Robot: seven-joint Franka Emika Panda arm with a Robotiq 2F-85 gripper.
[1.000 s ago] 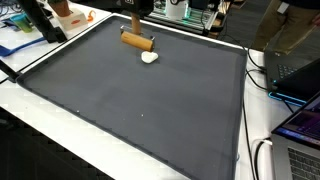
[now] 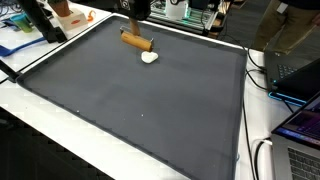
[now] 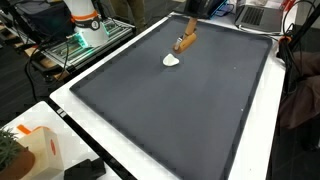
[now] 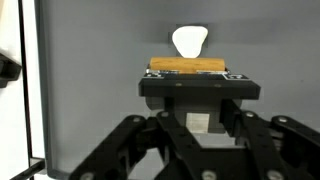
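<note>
A wooden piece (image 3: 184, 44), with a rounded bar low down and a brown upright part rising from it, is near the back of the dark board; it also shows in the first exterior view (image 2: 136, 41). My gripper (image 3: 203, 9) is above it, shut on its upright part, though the contact itself is mostly hidden. In the wrist view, the bar (image 4: 187, 65) lies just past the black gripper parts. Close beside the bar lies a small white rounded piece (image 4: 189, 40), apart from it. Whether the bar touches the board is unclear.
Most of the dark grey board (image 2: 150, 105) is clear. Laptops (image 2: 298, 158) and cables lie beyond one long edge. A cluttered area with a white bin (image 2: 65, 15) is at the back left.
The white piece has not moved.
</note>
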